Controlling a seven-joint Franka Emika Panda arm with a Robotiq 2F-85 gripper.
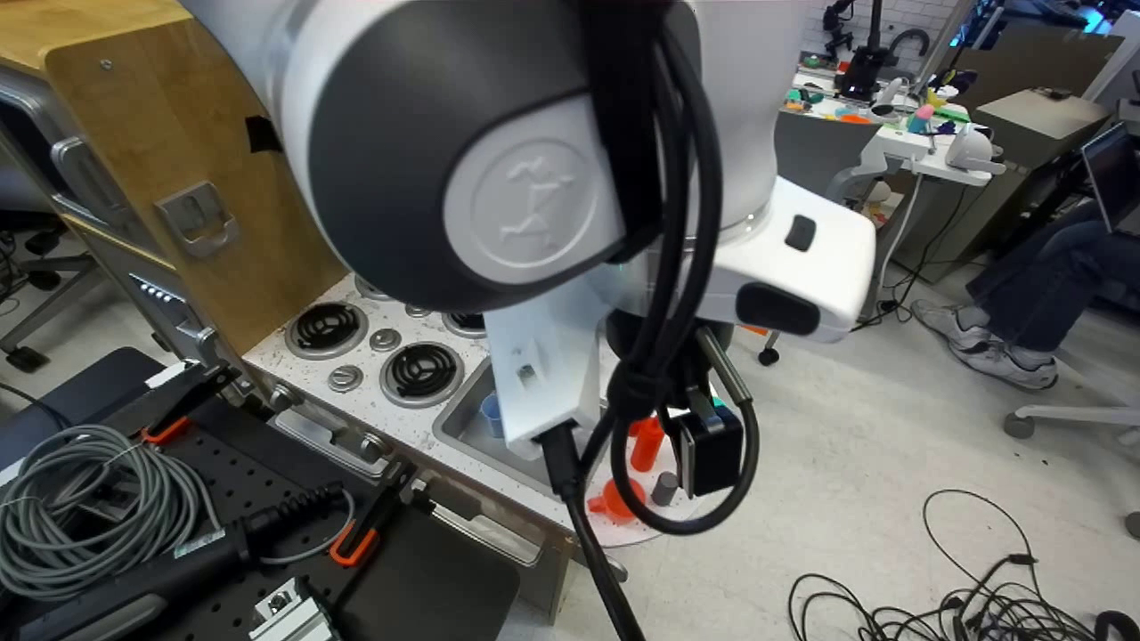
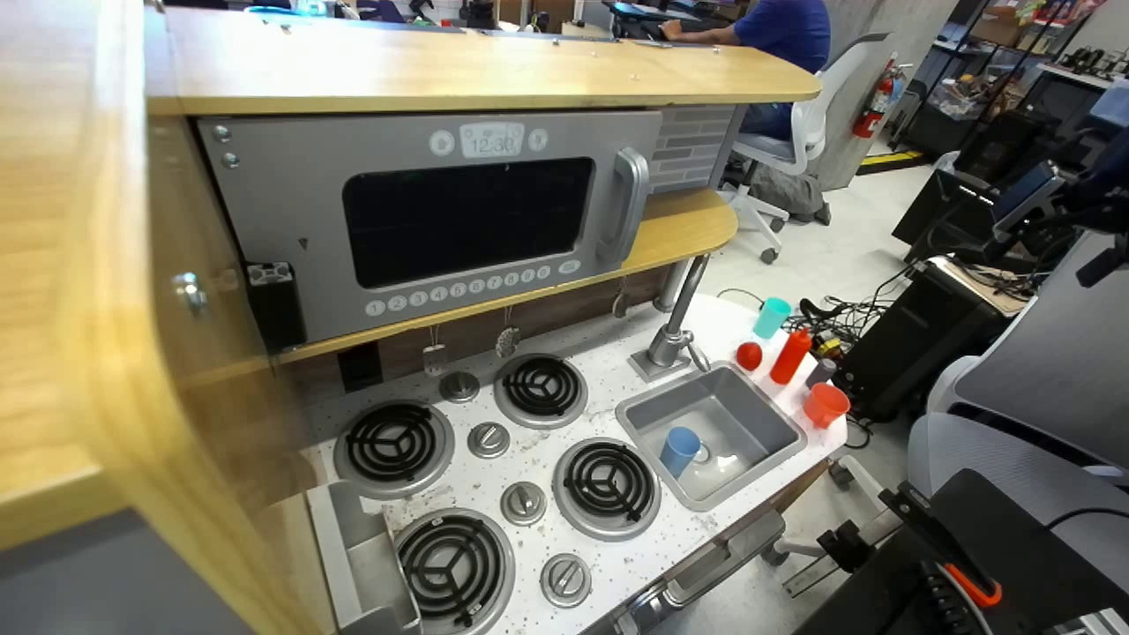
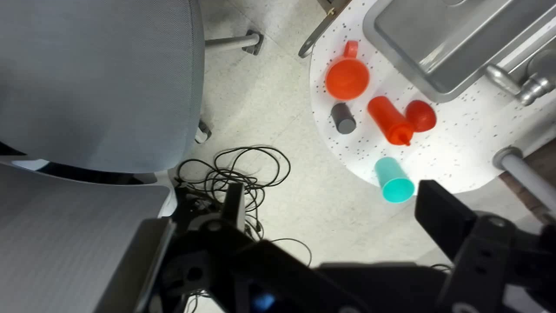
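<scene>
My gripper stands open in the wrist view, its two dark fingers wide apart and nothing between them. Past the right finger, on the counter's rounded edge, stands a teal cup. A red bottle, a red ball-like object, a small grey cylinder and an orange-red mug are grouped near the sink. A blue cup is inside the grey sink. In exterior view 1 the arm covers part of the counter, and the fingers cannot be made out.
Stove burners and knobs fill the counter left of the sink. A faucet rises behind it, and a microwave hangs above. A grey post holds up the shelf. Beyond the rounded edge are open floor and a chair.
</scene>
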